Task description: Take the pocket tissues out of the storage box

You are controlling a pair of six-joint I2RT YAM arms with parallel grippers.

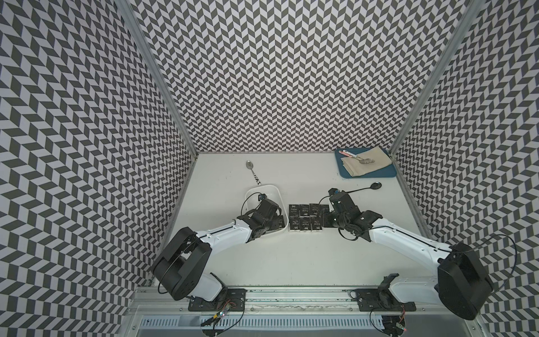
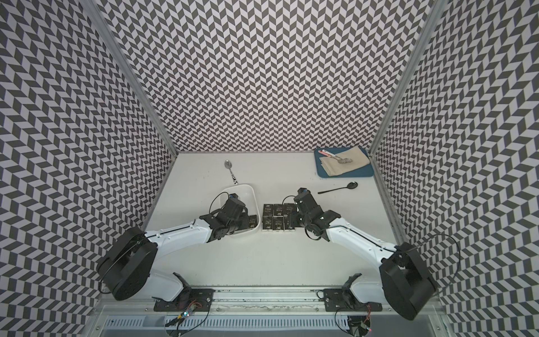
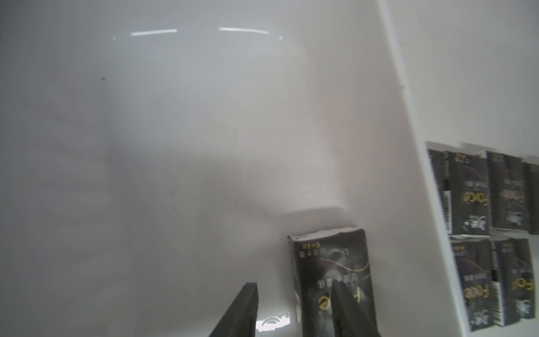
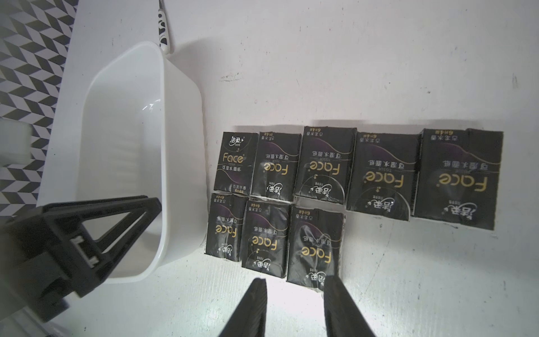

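Note:
One black tissue pack lies flat inside the white storage box, against its near right corner. Over that pack hangs my left gripper, open, one finger in front of the pack and the other over the bare floor to its left; nothing is gripped. Outside the box, several more tissue packs lie flat in two rows, the far row longer. My right gripper is just off the near row's right end pack, its fingers apart with nothing between them.
A steel spoon lies behind the box, and a dark spoon sits to the right. At the back right is a blue tray with a beige cloth and a utensil. The front table is clear.

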